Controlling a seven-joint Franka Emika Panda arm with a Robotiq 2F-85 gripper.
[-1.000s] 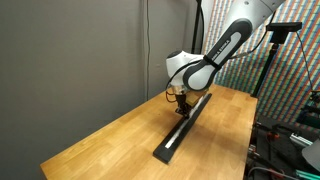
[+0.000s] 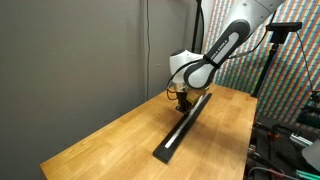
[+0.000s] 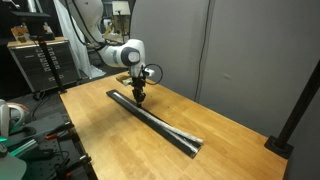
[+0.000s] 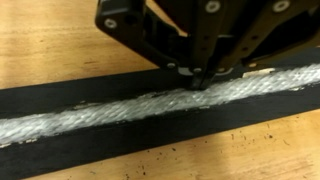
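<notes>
A long black strip [image 2: 164,154] lies on the wooden table, with a pale, rope-like band [image 4: 120,110] running along its middle. In the wrist view the closed fingertips of my gripper are right at the band's edge; whether they touch it or pinch any of it I cannot tell. From exterior view 1 the gripper [image 2: 183,104] points down over the strip's farther half. Exterior view 2 shows the gripper [image 3: 139,96] low above the same strip [image 3: 165,128].
Bare table [image 2: 105,150] stretches out to the left of the strip, and more free surface [image 3: 110,135] lies on its other side. A grey partition [image 2: 80,70] stands behind the table. A dark post [image 3: 290,110] rises at the table's far end.
Over the last second the arm and gripper have moved slightly, staying low over the strip. The strip itself lies where it was.
</notes>
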